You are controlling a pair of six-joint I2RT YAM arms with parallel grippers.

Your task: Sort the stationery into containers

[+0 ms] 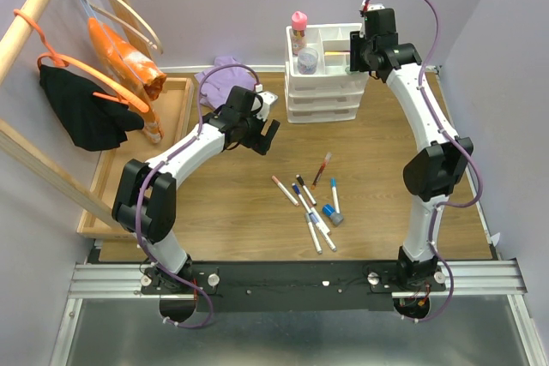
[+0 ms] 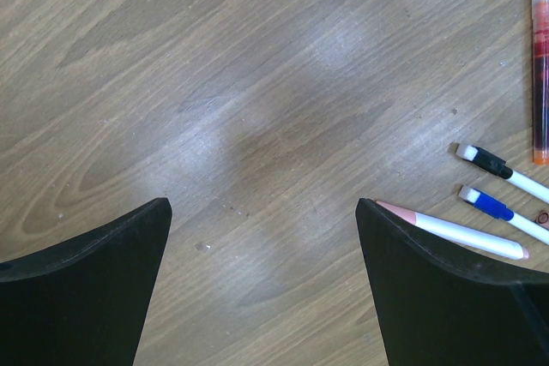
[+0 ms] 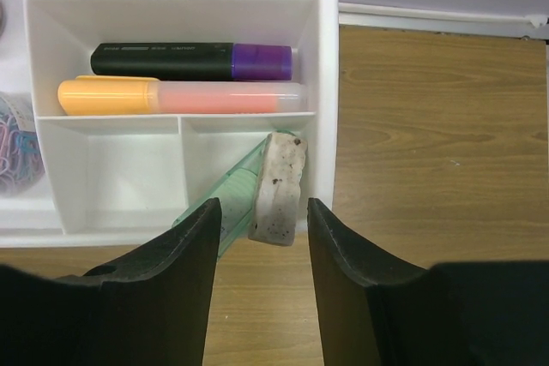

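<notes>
In the right wrist view a greyish-white eraser (image 3: 279,190) lies tilted against a green object (image 3: 236,190) at the front right compartment of the white organizer (image 3: 326,83). Both reach over the front wall in this view. My right gripper is open, one finger on each side of them with gaps visible. Over bare table, my left gripper stands open and empty. A pink-capped pen (image 2: 455,233) appears beyond its right finger. Several pens, including a red-and-dark pen (image 1: 322,169) and a blue-capped marker (image 1: 334,195), lie mid-table beside a blue-capped bottle (image 1: 332,214).
Behind the eraser's compartment lie a black-and-purple marker (image 3: 193,61) and an orange highlighter (image 3: 180,98). A clear tub of paper clips (image 1: 308,61) and a pink-topped bottle (image 1: 298,32) occupy the organizer's left side. Purple cloth (image 1: 227,83) lies left of it.
</notes>
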